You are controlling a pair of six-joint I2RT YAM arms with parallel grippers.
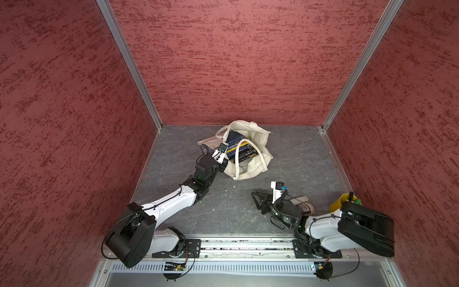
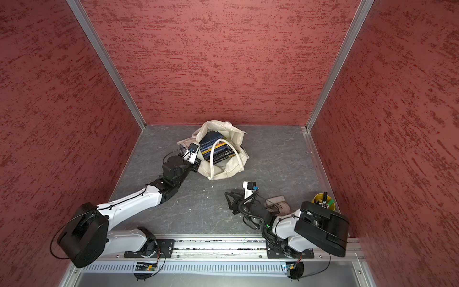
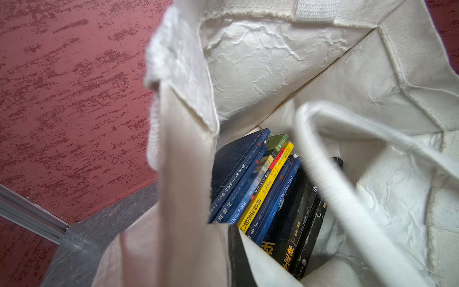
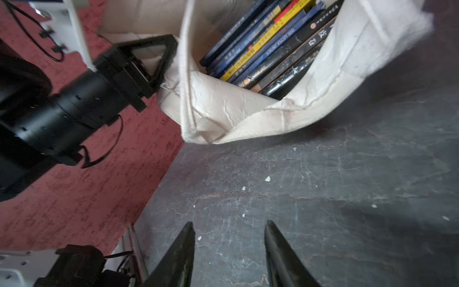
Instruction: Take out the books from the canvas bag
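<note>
The cream canvas bag (image 1: 260, 167) stands with its mouth open toward the front of the table. Several books (image 3: 258, 196), with blue, yellow, green and black spines, lean in a row inside it. At the bag's left edge, my left gripper (image 1: 225, 161) is shut on the canvas; folds of fabric and a handle partly hide its fingers in the left wrist view. My right gripper is apart from the bag, over bare table in front of it. Its fingers stand apart with nothing between them.
A bag handle (image 3: 330, 186) arches across the opening above the books. A greyish cloth item (image 2: 277, 204) lies by the right arm, and a yellow container (image 2: 324, 200) stands at the right edge. The table's front middle is clear.
</note>
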